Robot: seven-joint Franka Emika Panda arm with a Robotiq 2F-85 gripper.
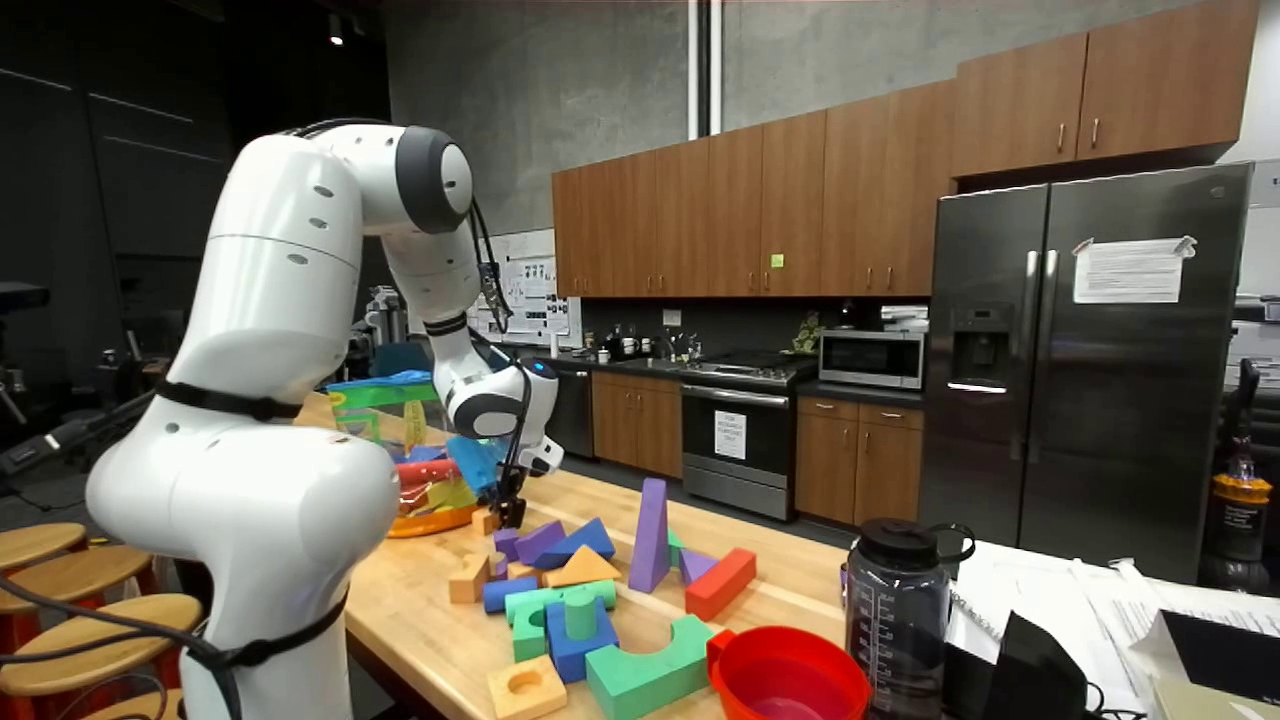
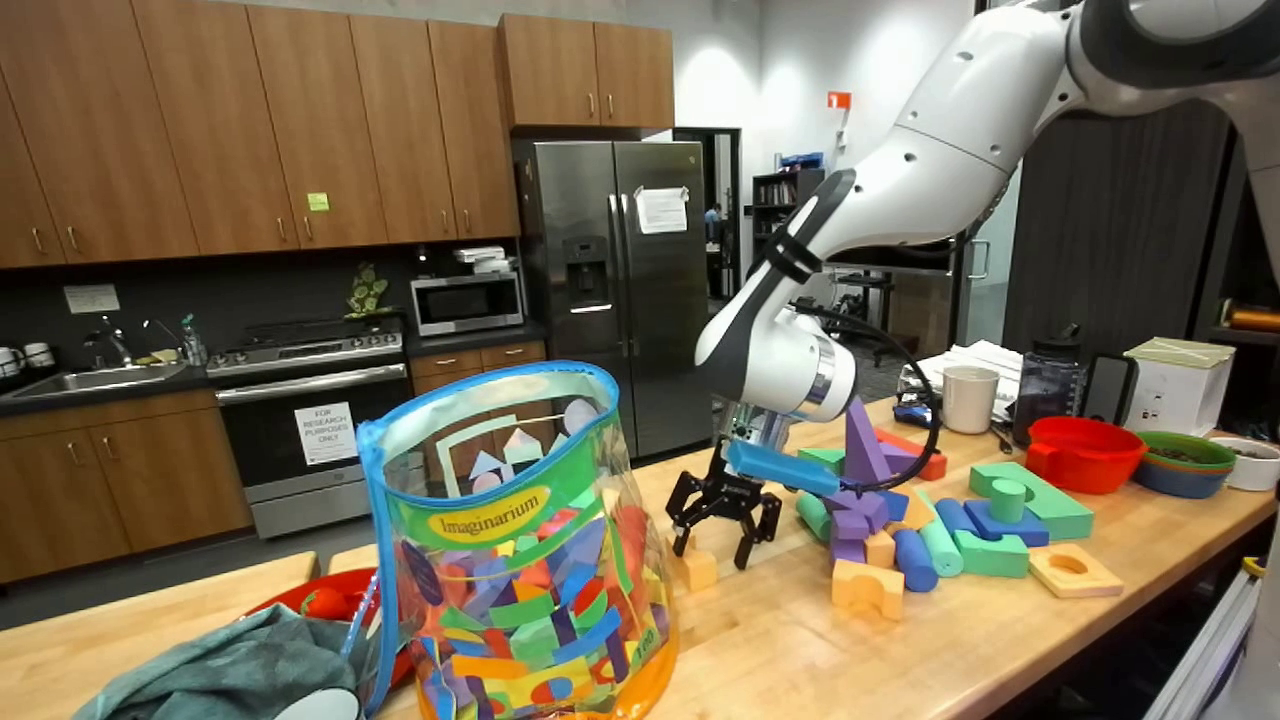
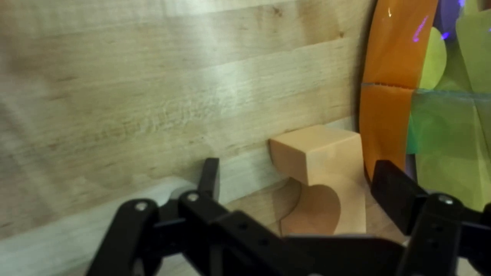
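My gripper (image 2: 716,554) is open low over the wooden table, just beside the clear block bag (image 2: 528,600). An orange block with a curved cutout (image 3: 333,170) stands on the table between its spread fingers in the wrist view, closer to the right one. Nothing is gripped. That block (image 2: 698,570) shows in exterior view 2 below and behind the left finger, near the bag's base. In the wrist view the right finger (image 3: 398,195) is close to the bag's orange rim (image 3: 386,124). Exterior view 1 shows the block small beside the bag's base.
Loose coloured blocks crowd the table, among them a tall purple wedge (image 1: 650,536) and a green arch (image 1: 648,672). A red cup (image 1: 792,678) and a dark bottle (image 1: 897,618) stand beyond them. Bare tabletop (image 3: 161,92) lies left of the orange block.
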